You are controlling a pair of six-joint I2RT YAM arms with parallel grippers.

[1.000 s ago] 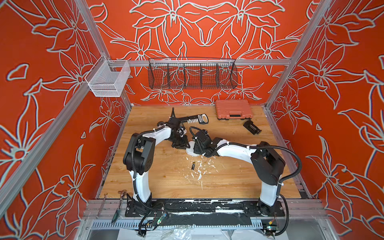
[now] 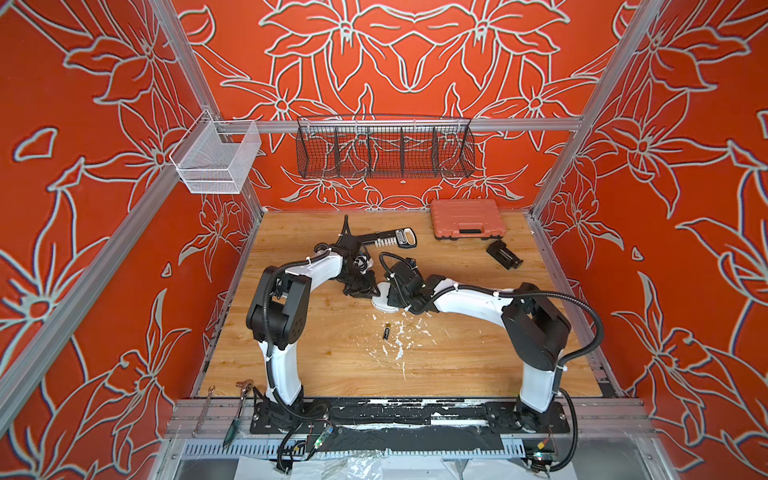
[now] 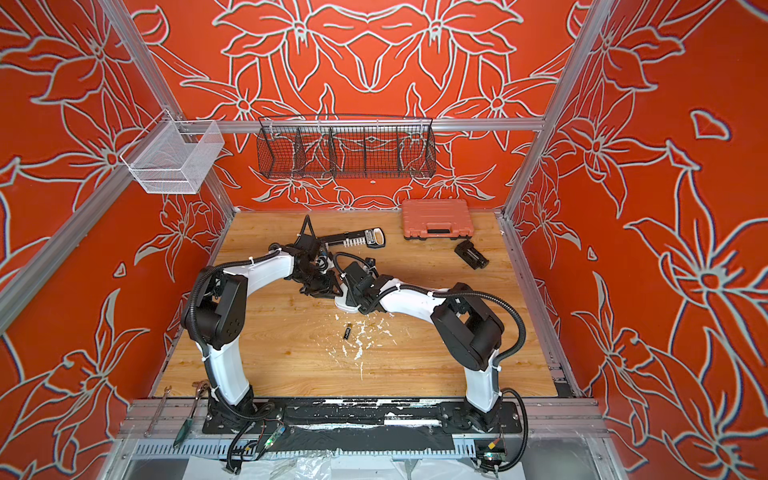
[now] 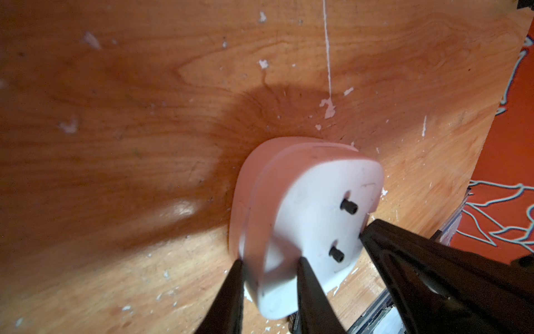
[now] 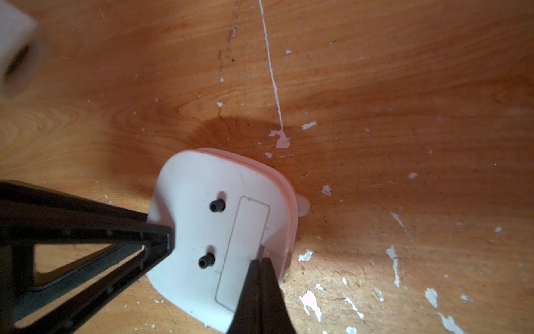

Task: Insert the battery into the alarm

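The white alarm (image 5: 189, 183) rests on the table with two black posts on its upper face. Its long battery cover (image 5: 242, 245) lies in the face, outlined by a thin seam. My left gripper is shut on the alarm's edge, one finger to either side. In the right wrist view the fingertips of my right gripper are together with nothing between them, over the cover's edge near its notch; the cover is outside them. A small dark cylinder (image 2: 386, 331), apparently the battery, lies on the table in front of the alarm.
At the back are a black-handled tool (image 2: 392, 237), an orange case (image 2: 466, 217) and a black object (image 2: 504, 254). White flakes (image 2: 398, 345) dot the wood around the battery. The right side of the table front is clear; a couple of hand tools lie at the front left edge.
My right gripper has closed at the edge of the battery cover without catching it. The left gripper and the alarm have stayed put.
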